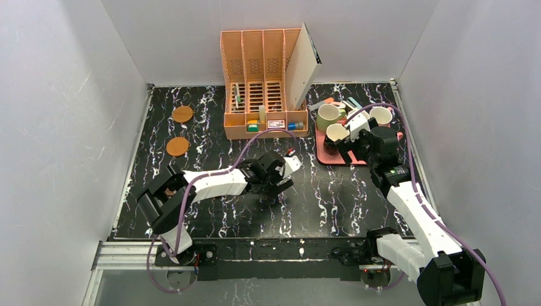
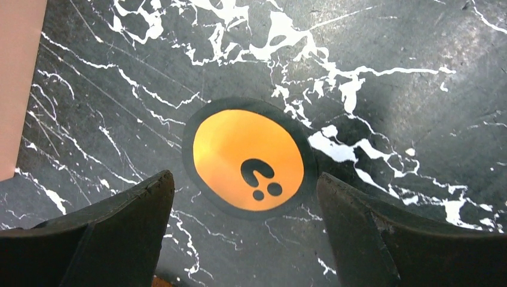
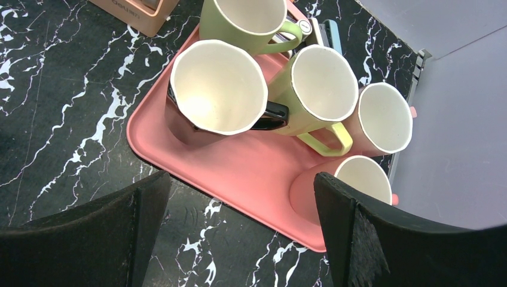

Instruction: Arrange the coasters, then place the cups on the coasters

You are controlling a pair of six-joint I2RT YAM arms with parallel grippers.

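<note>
In the left wrist view, a round orange coaster (image 2: 224,146) with a dark rim lies flat on the marble table. Over it hovers my left gripper, open and empty; from the top, that gripper (image 1: 287,173) hides the coaster. Several cups are gathered on a pink tray (image 3: 251,173): a black cup (image 3: 218,89) with a white inside, a light-green cup (image 3: 323,84), another green cup (image 3: 248,24), and two pinkish cups, one (image 3: 382,119) behind the other (image 3: 353,182). My right gripper is open above the tray's near edge, touching no cup.
An orange compartment box (image 1: 265,121) stands at the back centre, a white panel (image 1: 303,70) upright on its right. Brown discs lie on the left, one (image 1: 182,114) behind another (image 1: 177,146). Bare table (image 1: 319,210) stretches across the front middle and right.
</note>
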